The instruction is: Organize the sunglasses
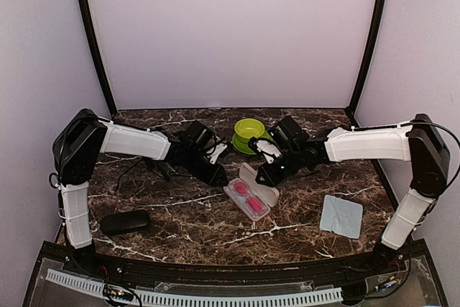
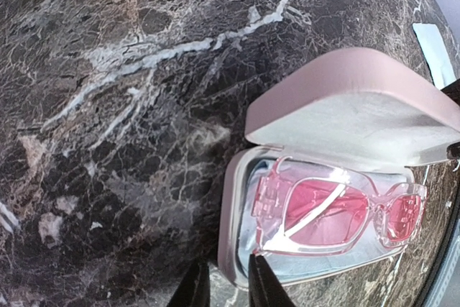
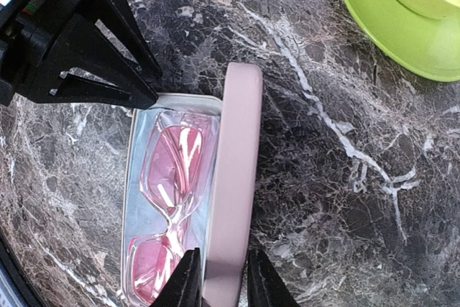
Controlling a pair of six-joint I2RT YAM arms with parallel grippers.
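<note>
Pink-lensed sunglasses (image 2: 323, 210) with a clear frame lie folded in the base of a pale pink case (image 1: 247, 200), whose lid (image 3: 238, 163) stands raised. The left gripper is part open at one end of the base, a finger on either side of the end wall; contact cannot be made out. At the lid, my right gripper has its fingers part open on both sides of the lid's edge, close to it. In the top view both grippers flank the case's far end.
A green bowl on a plate (image 1: 249, 129) stands behind the right gripper. A black case (image 1: 125, 222) rests at front left, and a light blue cloth (image 1: 341, 216) at front right. The front middle of the marble table is clear.
</note>
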